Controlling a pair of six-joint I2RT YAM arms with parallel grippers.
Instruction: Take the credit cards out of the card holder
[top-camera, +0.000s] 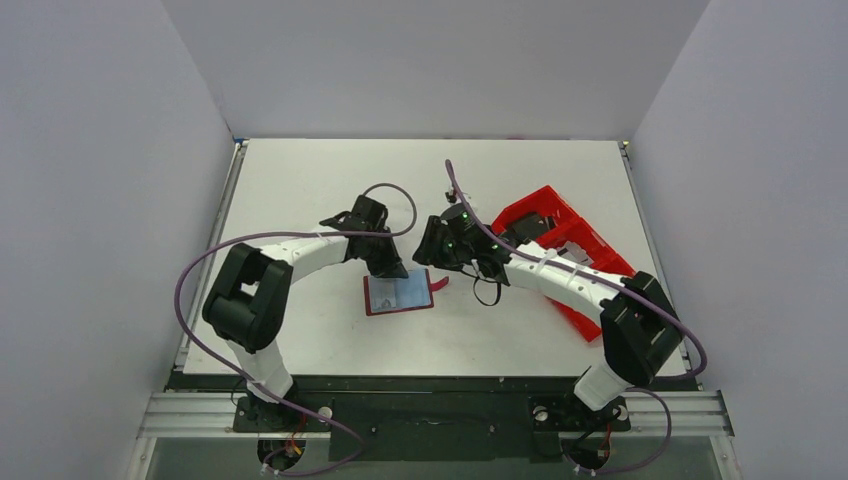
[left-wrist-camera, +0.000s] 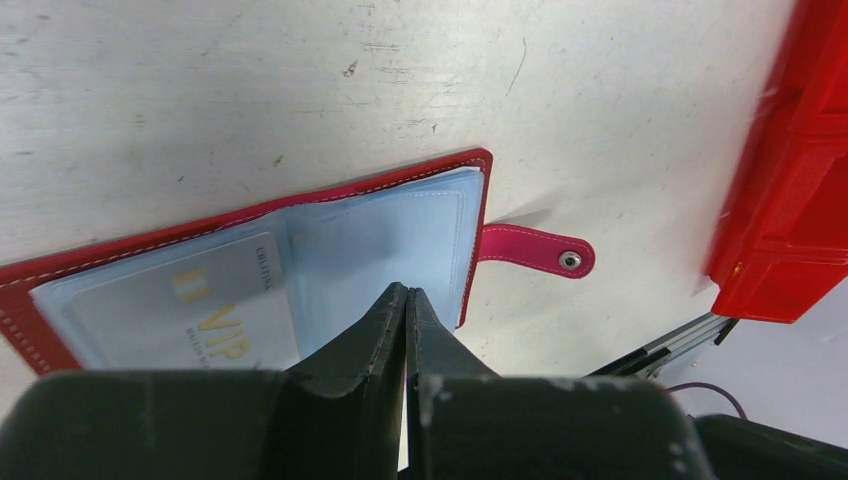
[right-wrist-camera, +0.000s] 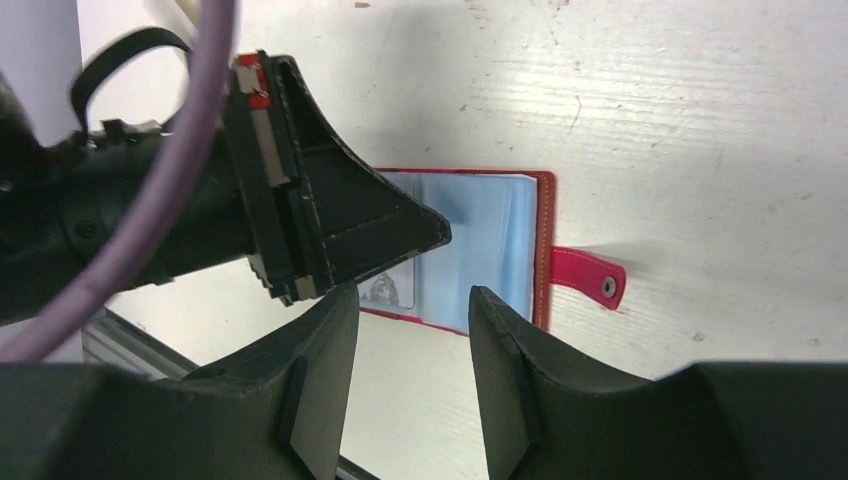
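The red card holder (top-camera: 399, 312) lies open flat on the table, its snap strap (left-wrist-camera: 535, 248) out to the right. A whitish card with gold VIP print (left-wrist-camera: 205, 312) sits under the clear sleeve on the left half. The right half shows a bluish sleeve (left-wrist-camera: 375, 245); whether a card is in it I cannot tell. Over the holder's upper edge my left gripper (top-camera: 400, 272) is shut, fingertips together with nothing between them, and the card lies outside them. My right gripper stands open and empty, up and right of the holder.
A red divided tray (top-camera: 600, 248) holding dark and pale items stands at the right, partly behind my right arm. Bare table (top-camera: 300, 180) surrounds the holder. The two grippers are close to each other.
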